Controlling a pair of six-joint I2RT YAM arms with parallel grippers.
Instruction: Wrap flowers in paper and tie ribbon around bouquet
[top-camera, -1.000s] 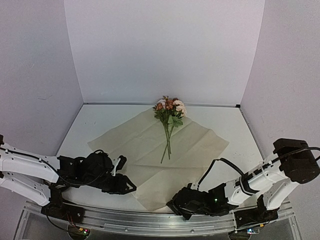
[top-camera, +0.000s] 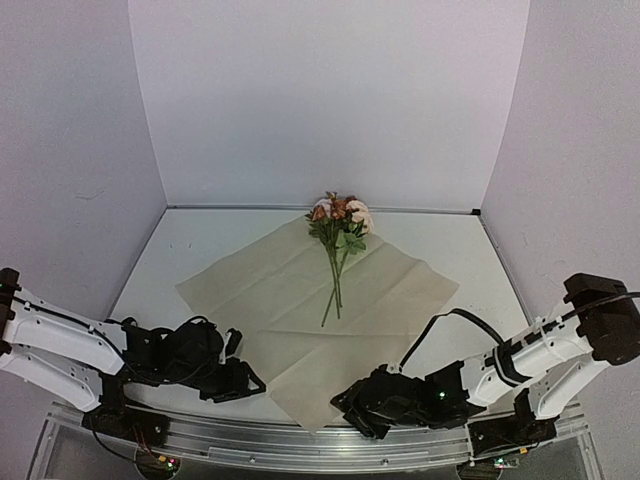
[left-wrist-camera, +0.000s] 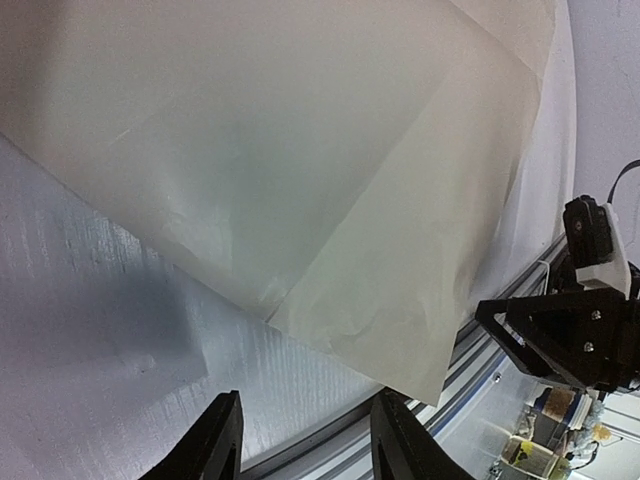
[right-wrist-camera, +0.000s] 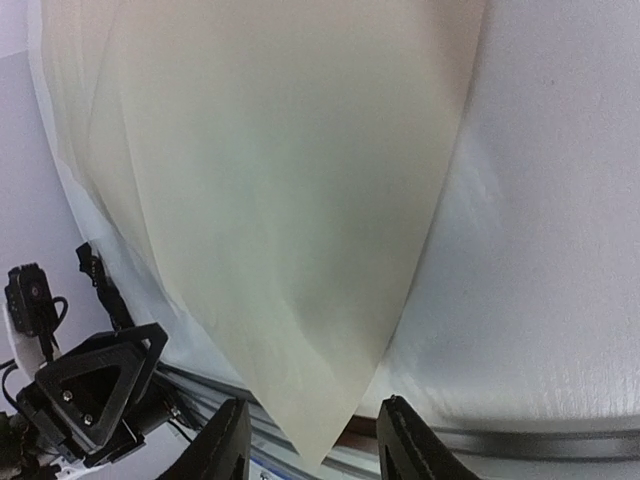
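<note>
The bouquet of fake flowers (top-camera: 338, 225), orange and pale pink with green stems, lies on a sheet of brown wrapping paper (top-camera: 300, 280) at the back of the white table. One corner of the paper hangs over the table's front edge. Left of that corner is my left gripper (top-camera: 258, 385); in its wrist view the fingers (left-wrist-camera: 222, 440) stand apart with nothing between them. To the right of the same corner, my right gripper (top-camera: 345, 415) also has its fingers (right-wrist-camera: 235, 440) spread, the paper's tip showing beyond and between them. Neither gripper visibly grasps the paper.
A metal rail (top-camera: 290, 450) runs along the front edge, with the paper corner over it. White walls (top-camera: 330, 100) close in the back and sides. Bare table (top-camera: 190, 240) shows around the paper at left and right.
My left gripper drew slightly left and down. The right arm shifted only a little, its elbow moving outward. The flowers look the same, but the paper's front corner has shifted further out over the rail.
</note>
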